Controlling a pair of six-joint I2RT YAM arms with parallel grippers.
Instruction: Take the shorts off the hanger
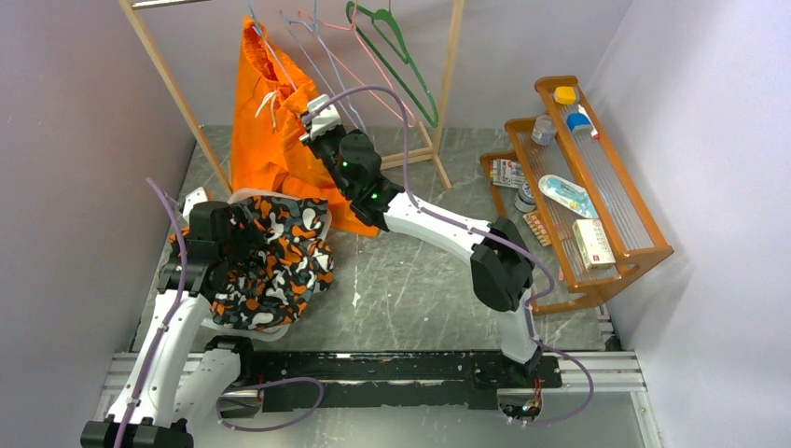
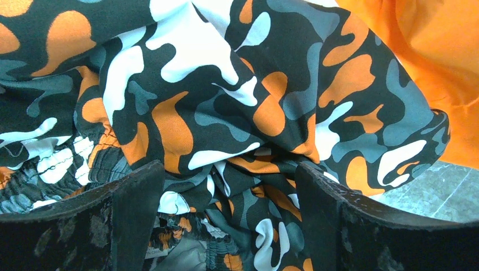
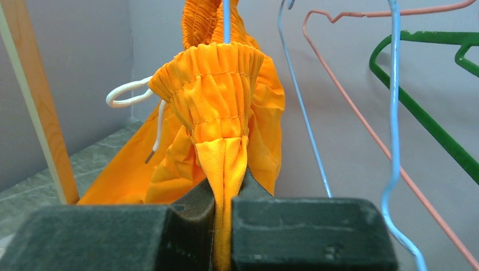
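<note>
Orange shorts (image 1: 270, 149) hang from a blue hanger (image 3: 226, 20) on the rack, with white drawstring and gathered waistband. My right gripper is shut on a pinched fold of their orange cloth below the waistband. My left gripper stands open low over camouflage cloth (image 1: 280, 261) in orange, white, grey and black, lying on a pale tray (image 1: 328, 221) at the left.
Empty blue, pink (image 3: 350, 101) and green hangers (image 3: 429, 130) hang to the right of the shorts. A wooden shelf (image 1: 644, 252) with boxes and jars stands at the right; bare grey floor lies between.
</note>
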